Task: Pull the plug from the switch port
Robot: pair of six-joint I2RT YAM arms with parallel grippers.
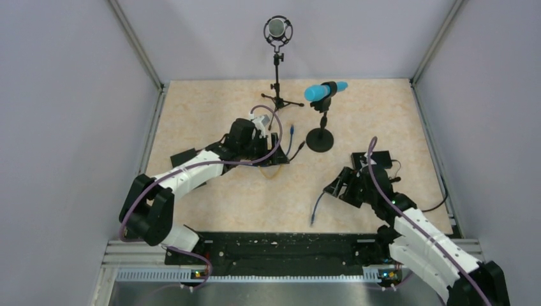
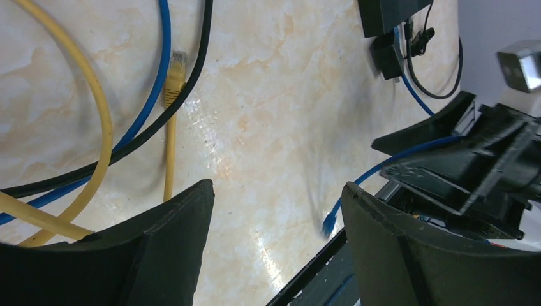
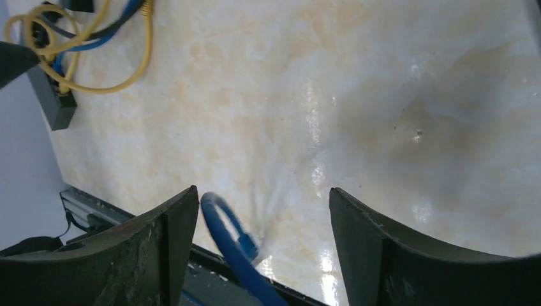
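My left gripper (image 1: 273, 148) hangs over blue, black and yellow cables at left centre; its fingers stand apart in the left wrist view, nothing between them, above a yellow cable's plug (image 2: 175, 80). My right gripper (image 1: 338, 185) is lower right, fingers apart, with a blue cable (image 3: 236, 248) running between them and down to a plug (image 1: 312, 218) near the front edge; whether it is gripped is unclear. A black box (image 1: 376, 159) at right has cables attached; another black box (image 3: 54, 102) lies at left, partly hidden by the left arm in the top view.
A black microphone stand (image 1: 278, 76) stands at the back, beside a stand with a cyan cylinder (image 1: 319, 92). The front middle of the table (image 1: 249, 210) is clear.
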